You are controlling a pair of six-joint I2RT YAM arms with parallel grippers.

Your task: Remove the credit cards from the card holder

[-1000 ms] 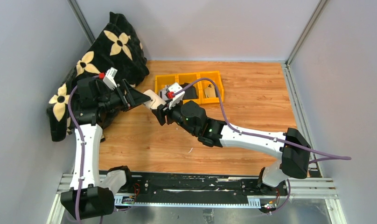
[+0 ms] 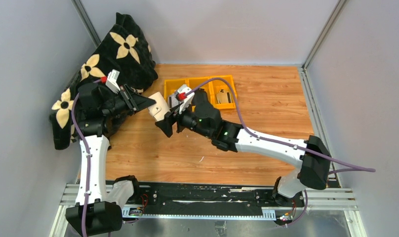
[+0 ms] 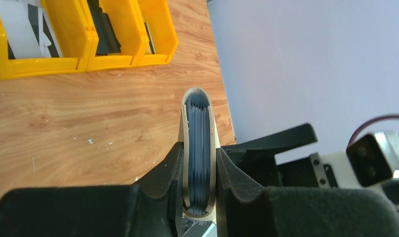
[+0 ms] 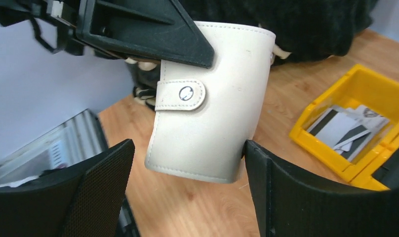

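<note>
A cream card holder (image 2: 158, 109) with a snap strap (image 4: 180, 95) is clamped in my left gripper (image 2: 147, 102) above the middle-left of the table. In the left wrist view its end shows a stack of translucent sleeves (image 3: 198, 153) between the cream covers; whether cards are in them I cannot tell. My right gripper (image 2: 166, 121) is open at the holder's lower end, its fingers on either side below it in the right wrist view, with the right finger very close to or touching the holder.
A yellow three-compartment bin (image 2: 224, 77) with cards and dark items stands at the back middle of the wooden table (image 2: 266, 103). A black floral cushion (image 2: 123, 54) fills the back left corner. The front middle of the table is clear.
My right gripper has shifted slightly toward the front of the table. The holder in my left gripper is tilted a little more steeply.
</note>
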